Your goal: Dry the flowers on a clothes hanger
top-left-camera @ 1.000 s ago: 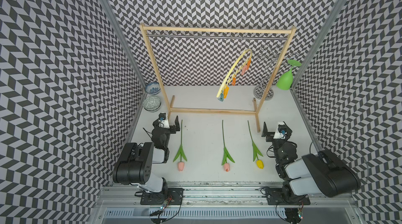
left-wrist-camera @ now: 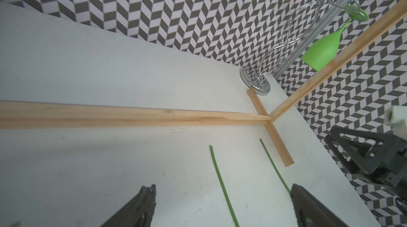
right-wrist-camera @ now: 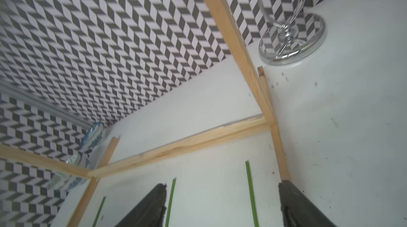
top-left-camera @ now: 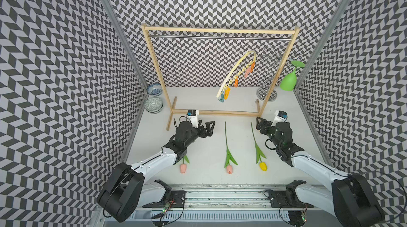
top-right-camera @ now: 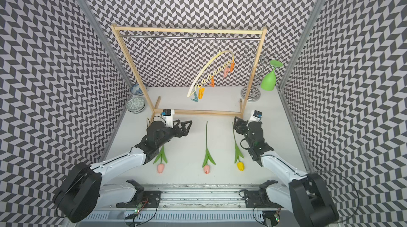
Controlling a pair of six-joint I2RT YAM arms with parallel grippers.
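Observation:
A pale yellow clothes hanger (top-left-camera: 232, 74) with several coloured clips hangs tilted from the metal rail (top-left-camera: 195, 37) of a wooden rack. On the table lie three tulips: a pink one (top-right-camera: 160, 167) at the left, partly covered by my left arm, a pink one (top-left-camera: 229, 168) in the middle and a yellow one (top-left-camera: 263, 166) at the right. My left gripper (top-left-camera: 212, 127) is open and empty, above the table between the two pink tulips. My right gripper, part open with nothing between its fingers, hovers near the end of the yellow tulip's stem (right-wrist-camera: 251, 188).
The rack's bottom beam (top-left-camera: 216, 112) crosses the table behind the grippers. Beyond its right post stands a metal stand (top-left-camera: 266, 94) with a green bottle-shaped item (top-left-camera: 289, 80). Two patterned bowls, one (top-left-camera: 153, 105) in front, sit at the left edge.
Both arms have raised and moved inward. The left gripper has passed over the left tulip's stem, while the right has come closer to the yellow tulip. The hanger has swung slightly.

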